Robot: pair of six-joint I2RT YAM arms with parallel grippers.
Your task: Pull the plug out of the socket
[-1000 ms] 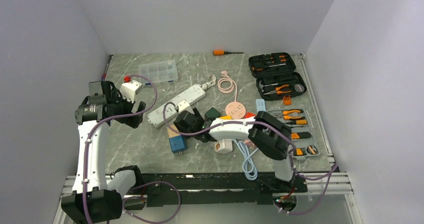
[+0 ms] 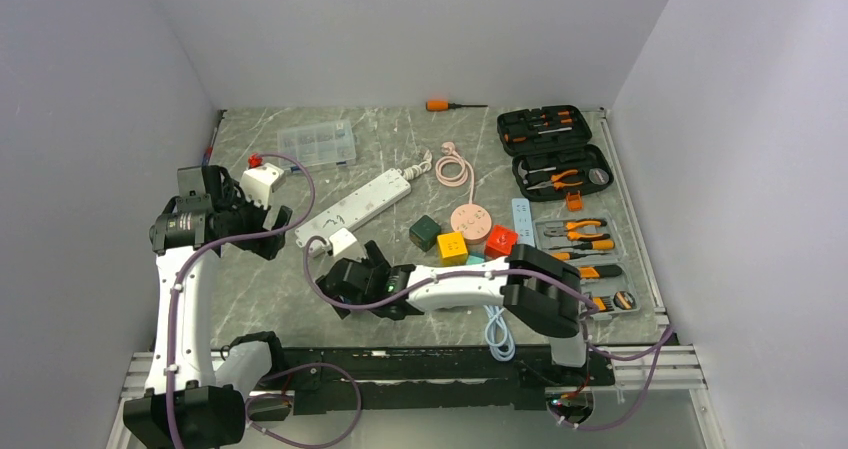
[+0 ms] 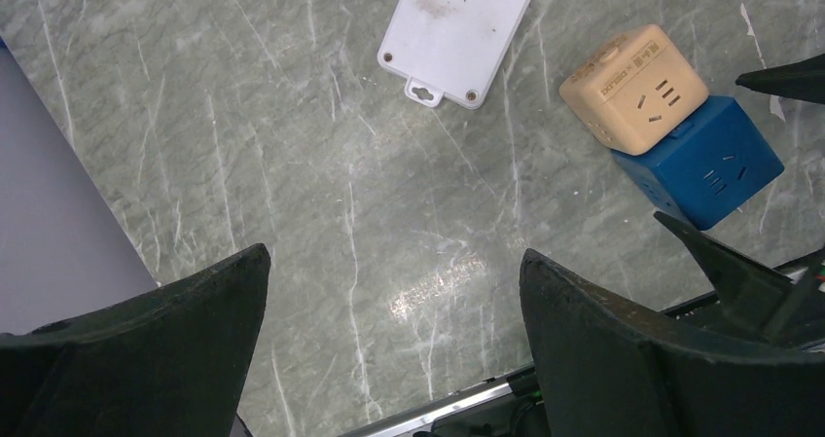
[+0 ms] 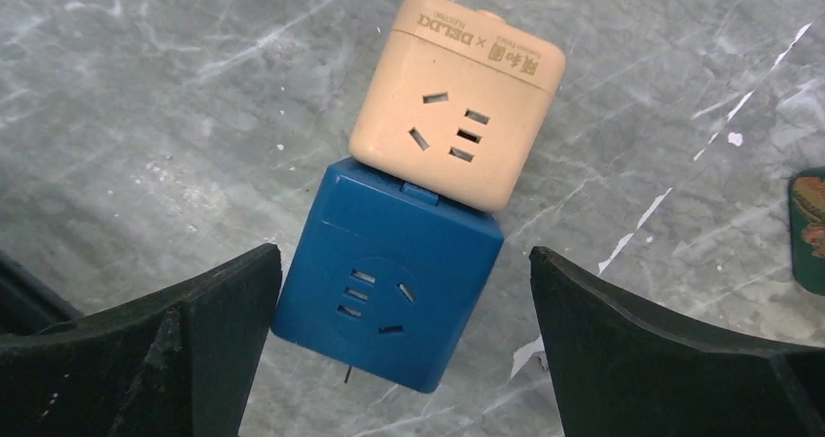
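Observation:
A blue cube plug (image 4: 389, 272) and a peach cube socket (image 4: 457, 101) lie joined end to end on the table, as the right wrist view shows. My right gripper is open above them, one finger on either side of the blue cube, and I see no clear contact. From the left wrist view, the blue cube (image 3: 702, 164) and peach cube (image 3: 637, 89) sit to the right, near the right gripper's dark fingers. In the top view the right gripper hides both. My left gripper stands open over bare table, nothing between its fingers.
A long white power strip (image 2: 355, 209) lies just behind the right gripper. Green (image 2: 424, 232), yellow (image 2: 452, 248) and red (image 2: 501, 241) cubes stand to its right. The front left of the table is clear.
My right gripper has moved left and toward the front edge, over the joined cubes, which showed beside it earlier and are now covered in the top view. The left arm has stayed still.

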